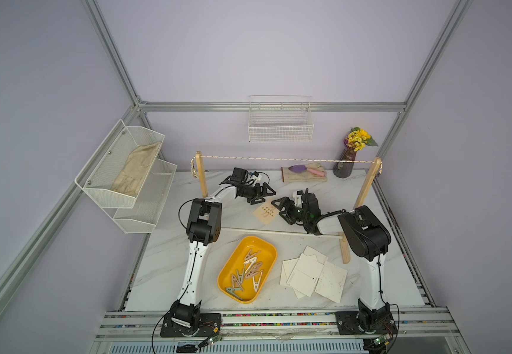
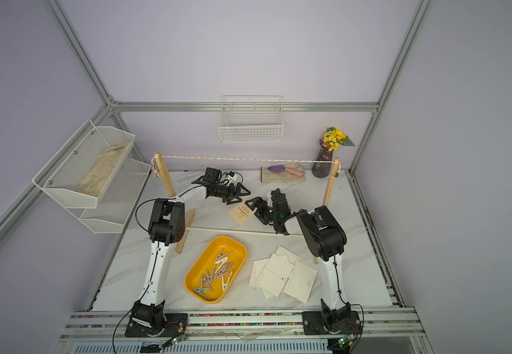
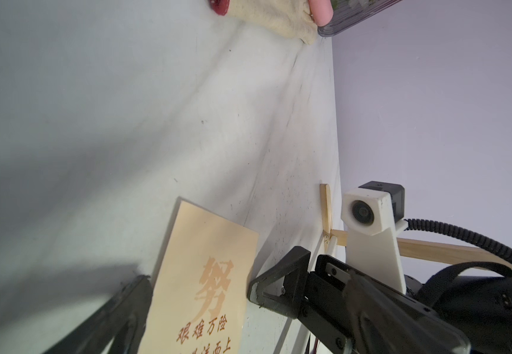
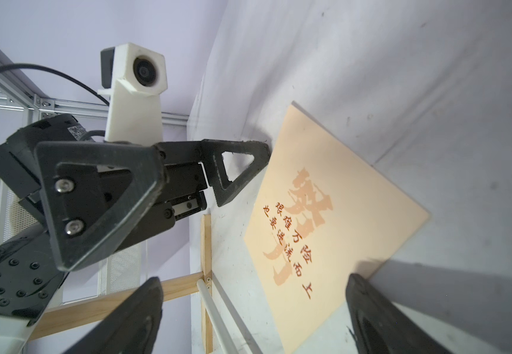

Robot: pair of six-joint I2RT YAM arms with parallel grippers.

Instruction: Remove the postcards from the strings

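A single tan postcard (image 1: 265, 213) with red characters lies on the table between my two grippers, below the string (image 1: 285, 159), which carries nothing. My left gripper (image 1: 271, 195) is open just behind the card's far left side. On the card's right stands my right gripper (image 1: 277, 210), open too. In the right wrist view the postcard (image 4: 326, 230) lies flat and nothing is gripped; a left-gripper finger (image 4: 241, 168) touches or nearly touches its edge. The left wrist view shows part of the postcard (image 3: 202, 265), its lower end cut off.
A yellow basin (image 1: 227, 265) with several clothespins stands at the front left. Several cards (image 1: 306, 274) lie piled at the front right, pale side up. Wooden posts (image 1: 201, 177) hold the string, and a white bar (image 1: 267, 231) crosses the table. A flower vase (image 1: 344, 162) stands at the back right.
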